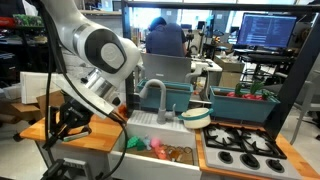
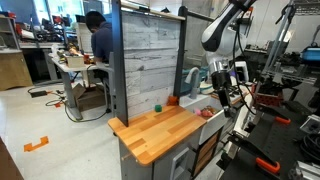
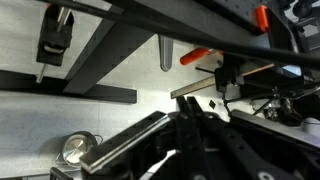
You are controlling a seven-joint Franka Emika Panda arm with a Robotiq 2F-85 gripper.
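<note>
My white arm [image 1: 100, 50] reaches down over the left part of the orange wooden counter in exterior view 1. At its end, the dark gripper [image 1: 68, 130] is low near the counter's front left edge, small and tangled with cables. In the wrist view, black fingers [image 3: 190, 112] come in from the lower right. Close to their tips runs a dark bar [image 3: 128, 142] with a pale grey edge; whether it lies between the fingers is unclear. Exterior view 2 shows the arm [image 2: 215, 45] large at the upper right, its dark gripper reaching down beside the sink.
Right of the arm lies a sink [image 1: 165, 152] holding several colourful items, with a tall faucet [image 1: 158, 95] behind. A round pale green-rimmed pot [image 1: 195, 118] stands beside a stove [image 1: 245, 150]. A metal pot [image 3: 75, 148] appears at lower left in the wrist view.
</note>
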